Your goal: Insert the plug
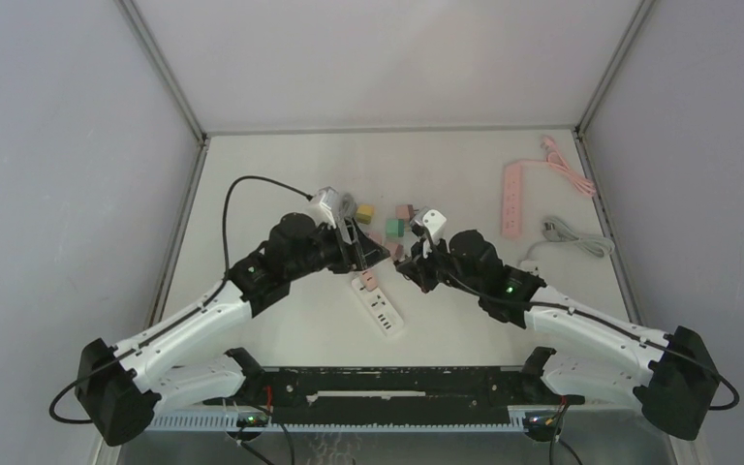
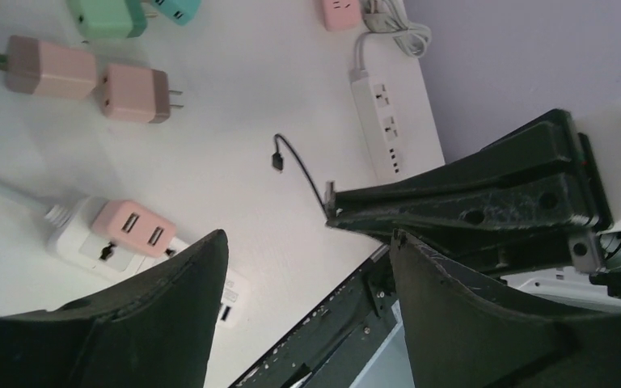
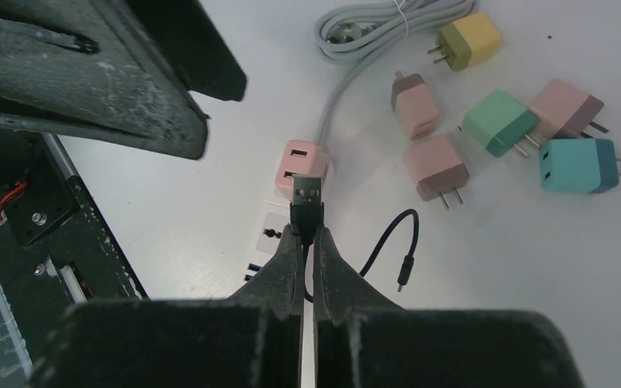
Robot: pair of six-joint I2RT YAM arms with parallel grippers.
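Observation:
A white power strip (image 1: 380,310) lies in the middle front with a pink charger (image 2: 133,225) in it, two slots on its top. My right gripper is shut on a black cable's USB plug (image 3: 306,196), held upright; the cable loops down to a small dark connector (image 3: 406,268). My left gripper (image 1: 373,252) stands open above the strip, just left of the right one; its fingers frame the right gripper and hanging cable in the left wrist view.
Several loose chargers, among them green (image 3: 493,121), yellow (image 3: 473,40) and teal (image 3: 570,166), lie behind the strip. A pink strip (image 1: 511,199) and coiled grey cable (image 1: 586,242) lie on the right.

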